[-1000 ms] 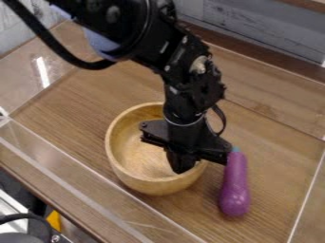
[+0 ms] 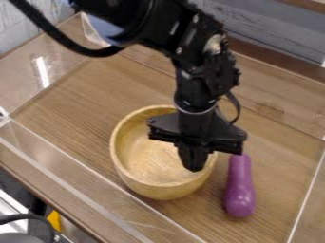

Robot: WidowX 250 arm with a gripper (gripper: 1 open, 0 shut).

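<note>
A black robot gripper (image 2: 193, 147) hangs low over the right half of a tan wooden bowl (image 2: 137, 163), its tip at the bowl's inside near the rim. It looks shut, and nothing shows between its fingers, though the tip is dark and hard to make out. Just right of the bowl, a purple toy eggplant (image 2: 240, 192) lies lengthwise on the wooden table, its upper end close to the gripper's right side.
The wooden table (image 2: 76, 104) is clear at left and upper right. A raised wooden edge and grey wall run along the back. Dark cables and a small yellow item sit at the lower left, beyond the table's front edge.
The eggplant moved slightly right. The gripper has shifted slightly up and right, staying over the bowl.
</note>
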